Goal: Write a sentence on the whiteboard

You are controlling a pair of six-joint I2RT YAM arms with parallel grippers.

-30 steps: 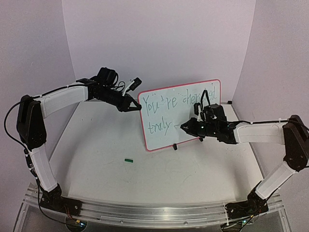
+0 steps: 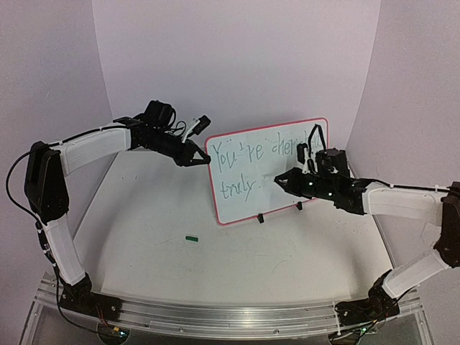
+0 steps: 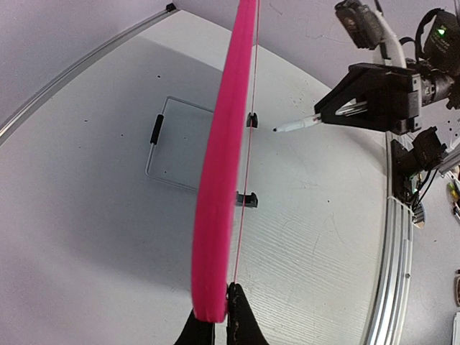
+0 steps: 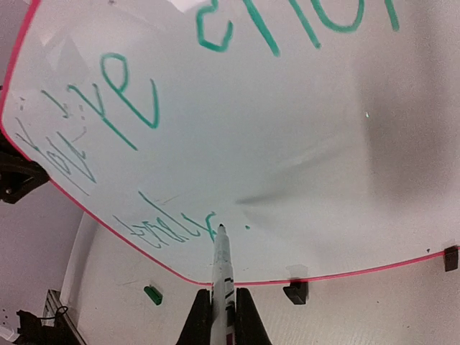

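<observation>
The whiteboard (image 2: 241, 205), framed in pink, stands upright with green writing: "You're" and a partly covered word above, "truly" below. After "truly" there is a small green dot (image 4: 247, 227). My left gripper (image 2: 204, 159) is shut on the board's left edge; the left wrist view shows the pink frame (image 3: 219, 180) between its fingers. In front of the board's lower right part, my right gripper (image 2: 282, 180) is shut on a white marker (image 4: 222, 269). Its dark tip points at the board, with a gap visible in the left wrist view (image 3: 298, 123).
A green marker cap (image 2: 192, 238) lies on the table in front of the board, to the left. Black feet (image 2: 261, 218) support the board's lower edge, and a wire stand (image 3: 149, 154) shows behind it. The front of the table is clear.
My right gripper, with the marker, has moved to the right and a little up, uncovering board to the right of "truly" and covering more of the upper word. The left arm stays still.
</observation>
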